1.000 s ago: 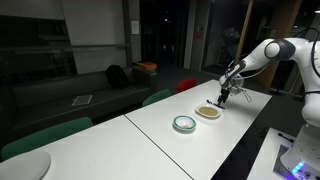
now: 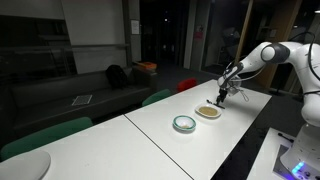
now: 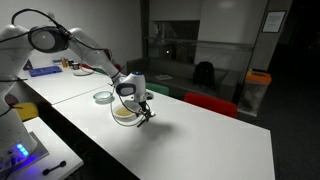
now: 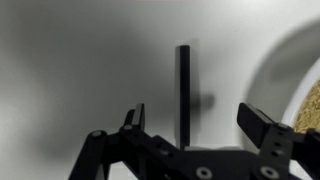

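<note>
My gripper is open above the white table, its fingers well apart. A thin, straight dark stick-like object (image 4: 183,90) lies lengthwise between the fingers in the wrist view, with clear space on both sides. To its right shows the rim of a white plate (image 4: 305,95) with grainy tan contents (image 4: 312,108). In exterior view 1 the gripper (image 2: 219,101) is low at the table's far right, just beyond the plate (image 2: 208,113). Exterior view 2 has the gripper (image 3: 146,118) low over the table beside the plate (image 3: 124,114); the stick is too small to make out there.
A white bowl with a greenish rim (image 2: 184,124) stands apart from the plate. A white round item (image 2: 25,165) is at the table's near left corner. Chairs, including a red one (image 3: 212,105), line the far edge. Most of the white table (image 3: 200,150) is bare.
</note>
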